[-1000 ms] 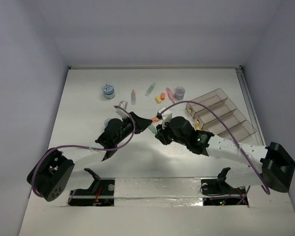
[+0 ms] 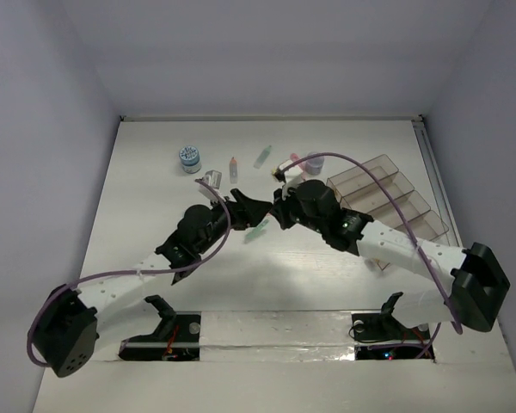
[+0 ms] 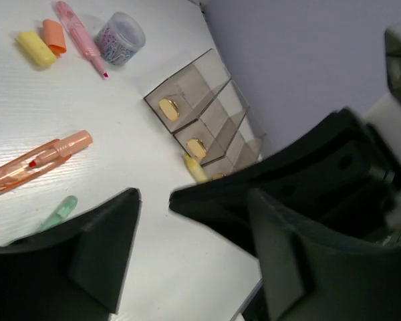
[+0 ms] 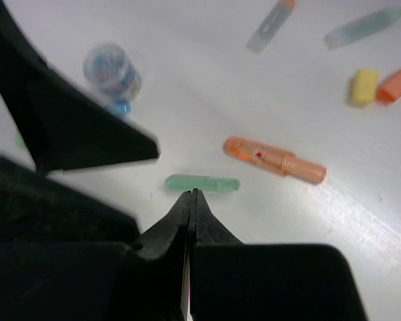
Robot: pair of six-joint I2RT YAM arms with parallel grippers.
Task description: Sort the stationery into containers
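Note:
My two grippers meet above the middle of the table. The left gripper point(image 2: 260, 209) is parted, its blurred fingers low in the left wrist view with nothing visible between them. The right gripper is shut, nothing showing between its tips. Below them lie an orange marker point(image 4: 264, 154) and a green pen point(image 4: 200, 182). Farther back are a yellow piece point(image 3: 35, 47), an orange piece point(image 3: 53, 37), a pink marker point(image 3: 83, 40), a grey-orange pen point(image 2: 233, 170) and a pale green pen point(image 2: 263, 156).
A clear organizer point(image 2: 370, 172) with several compartments stands at the right, a yellow object point(image 3: 195, 170) beside it. A clear cup point(image 3: 120, 40) stands at the back, a blue-lidded jar point(image 2: 189, 159) at the back left. The table's near middle is clear.
My right gripper has moved slightly up and back in the top view. The left arm has shifted a little, its gripper now reaching slightly farther right, over where the orange marker showed.

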